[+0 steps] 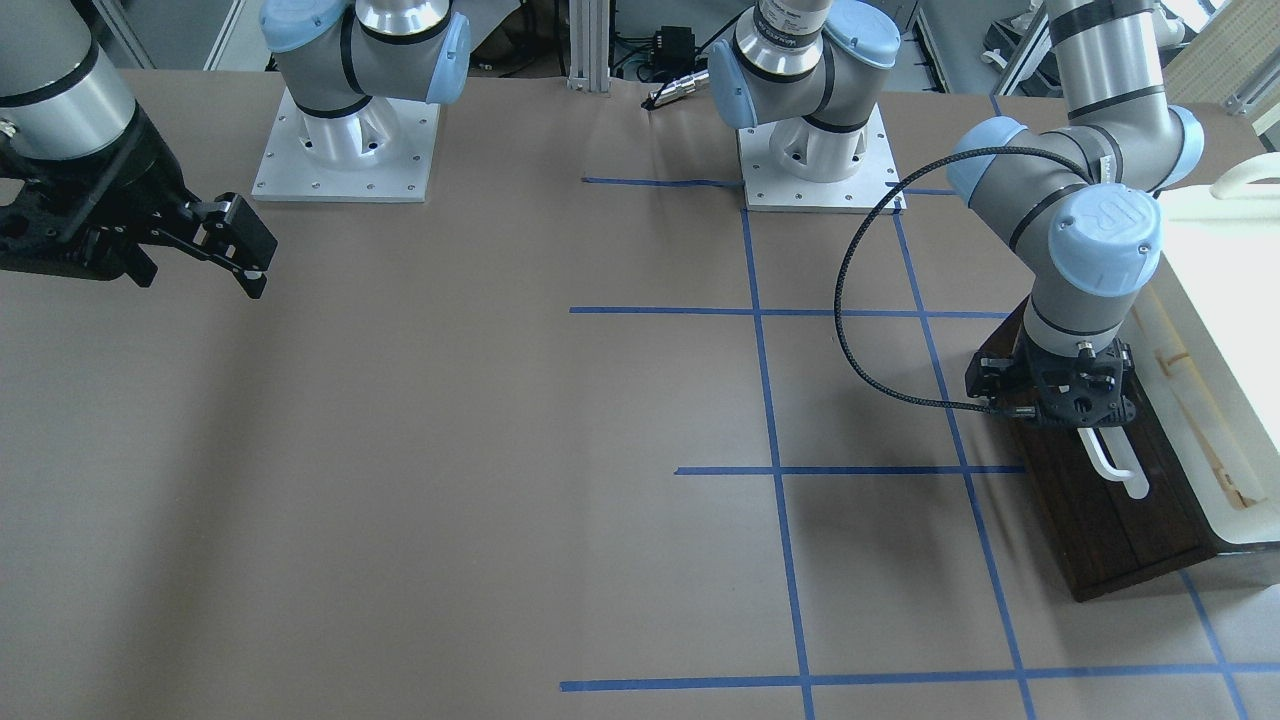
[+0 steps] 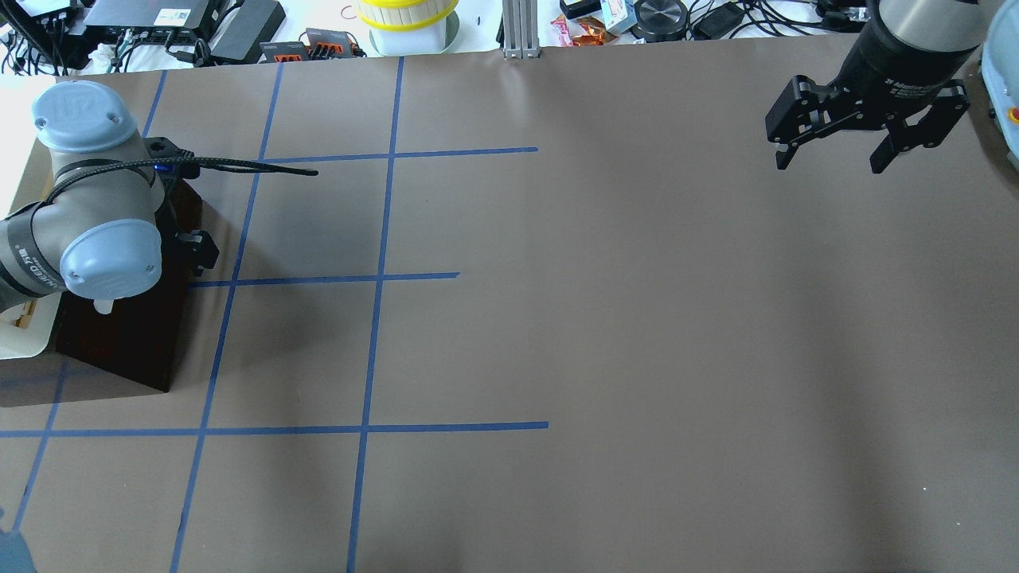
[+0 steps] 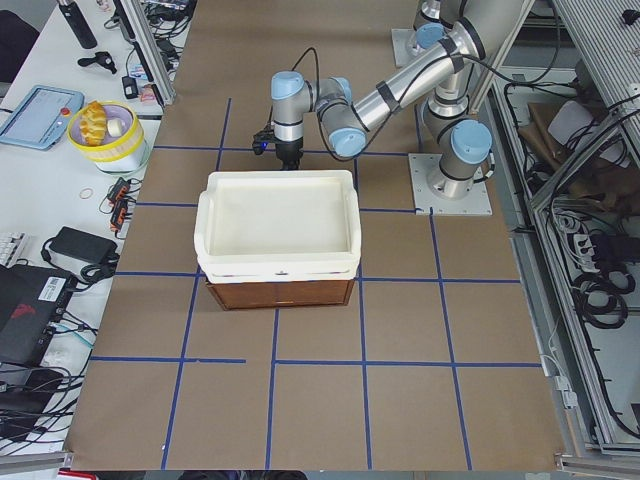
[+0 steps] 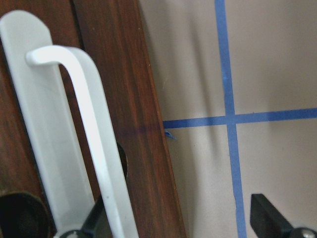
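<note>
My gripper (image 1: pixel 1051 382) is down at the dark wooden side of the box (image 1: pixel 1098 528), over a white handle (image 1: pixel 1134 480), in the front view. In the left wrist view the handle (image 4: pixel 99 129) fills the left side, with one finger by its lower end and the other (image 4: pixel 267 220) at the lower right beside the wood; the fingers stand open. In the left view the white-topped box (image 3: pixel 277 225) sits mid-table, with my gripper behind it, partly hidden. In the top view the arm covers much of the handle.
A second black gripper (image 1: pixel 192 240) hangs at the left of the front view. Other arm bases (image 1: pixel 816 192) stand at the back. The taped tabletop (image 2: pixel 621 315) beside the box is clear.
</note>
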